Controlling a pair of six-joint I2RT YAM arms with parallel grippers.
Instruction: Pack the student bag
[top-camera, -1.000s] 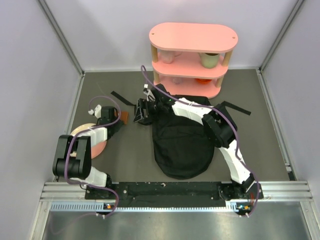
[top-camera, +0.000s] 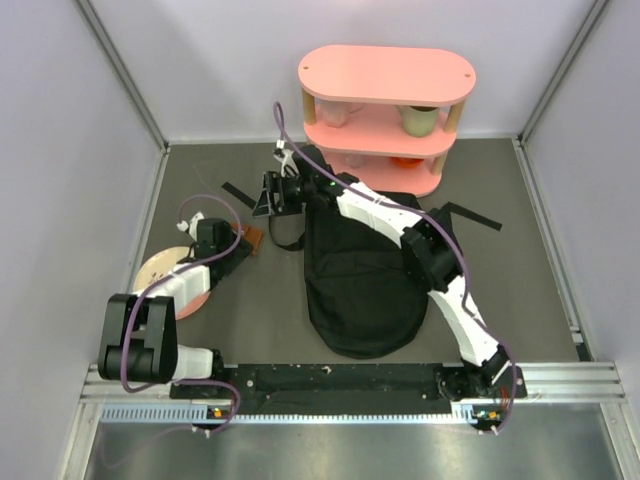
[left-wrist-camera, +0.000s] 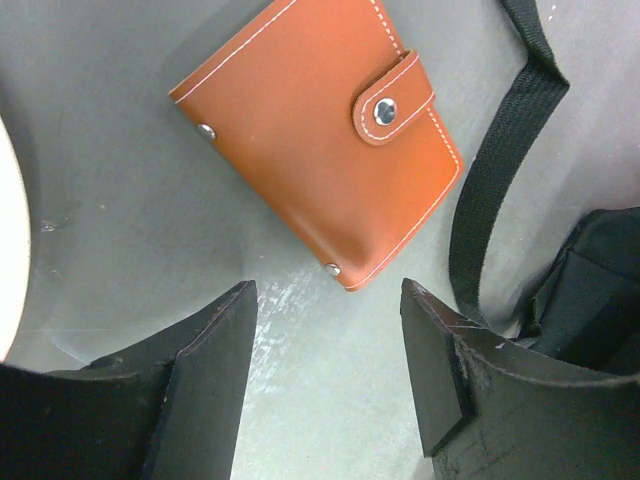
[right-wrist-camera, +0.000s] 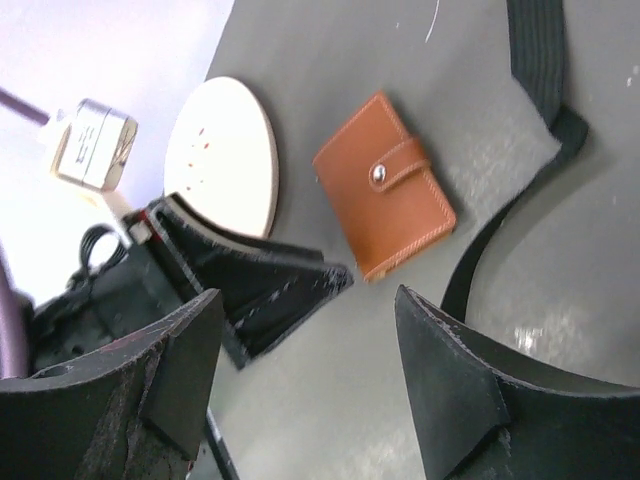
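Note:
A brown leather wallet-like case with a snap flap (left-wrist-camera: 310, 130) lies flat on the table, just ahead of my left gripper. The left fingers stand open with bare table between them. In the right wrist view the same case (right-wrist-camera: 375, 215) is seen past my right gripper, which is open too and empty. The left gripper's dark fingers (right-wrist-camera: 285, 285) reach in from the left, close to the case's near corner. From above, the black bag (top-camera: 365, 300) lies flat right of centre, partly under my right arm.
A pale round plate (right-wrist-camera: 222, 150) lies left of the case, partly under the left arm in the top view. Black straps (left-wrist-camera: 500, 150) run on the bag side. A pink shelf (top-camera: 385, 75) with a green pot (top-camera: 420, 121) stands at the back. Table between plate and bag holds the brown case.
The right gripper has moved left and toward the back, nearer the case. The left arm has shifted slightly, its gripper a little to the right. The bag stays put.

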